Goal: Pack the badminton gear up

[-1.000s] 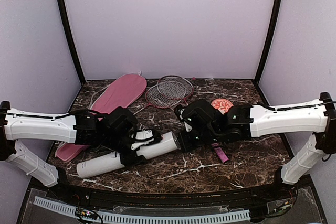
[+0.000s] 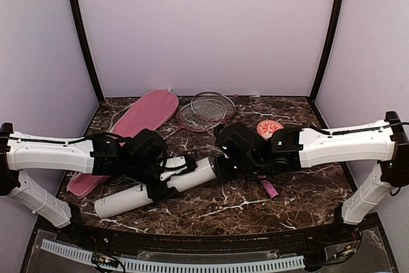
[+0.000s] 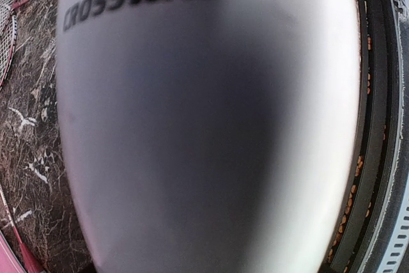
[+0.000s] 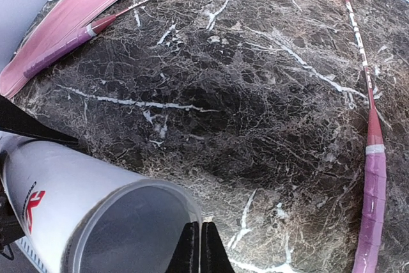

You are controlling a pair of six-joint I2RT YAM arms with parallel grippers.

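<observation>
A long white shuttlecock tube (image 2: 123, 201) lies slantwise near the table's front, printed CROSSWAY in the left wrist view. My left gripper (image 2: 175, 181) is around its middle; the tube (image 3: 192, 132) fills that view and hides the fingers, so their grip is unclear. In the right wrist view one black finger (image 4: 38, 126) of the left gripper runs along the tube's side. My right gripper is shut, its tips at the rim of the tube's end (image 4: 140, 222); whether the thin rim is between them cannot be told. Two rackets (image 2: 206, 112) and a pink racket bag (image 2: 146, 114) lie behind.
One racket's purple grip (image 4: 374, 202) reaches toward the front, right of the tube. A round orange-and-white item (image 2: 269, 127) lies at the back right. Dark marbled table (image 2: 307, 190) is clear at the front right.
My right arm has shifted slightly to the left over the last second. The tube has moved only a hair, and the left arm looks nearly still.
</observation>
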